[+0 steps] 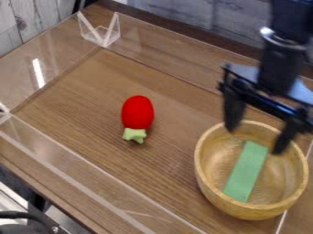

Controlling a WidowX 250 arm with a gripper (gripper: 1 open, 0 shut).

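My gripper (279,111), dark grey and blurred, hangs over the right side of the table above a tan bowl (214,169); its fingers look spread apart. The bowl holds a green oblong block (244,171). A red object with a light green leafy end, like a strawberry (138,112), lies on the wooden table at centre left, well apart from the bowl. I cannot make out anything held between the fingers.
The wooden tabletop (73,82) is otherwise clear across the left and back, except for a small white-edged, see-through object at the back left. Its edge runs along the lower left and the top left, with a black cable beyond the lower left and a pale grey wooden wall beyond the top left.
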